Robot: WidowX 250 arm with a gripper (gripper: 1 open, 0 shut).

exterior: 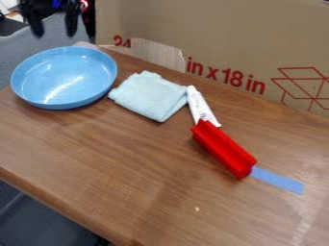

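The black gripper (52, 19) is at the top left edge, mostly out of frame and blurred, above and behind a blue bowl (62, 77); whether it is open is unclear. A folded pale blue cloth (148, 96) lies right of the bowl. A white knife-like object (201, 106) and a red block-shaped object (221, 149) lie to the right of the cloth, with a light blue strip (278, 180) extending beyond the red one.
The wooden table (129, 183) is clear in the front and middle. A cardboard box (232, 43) stands along the back.
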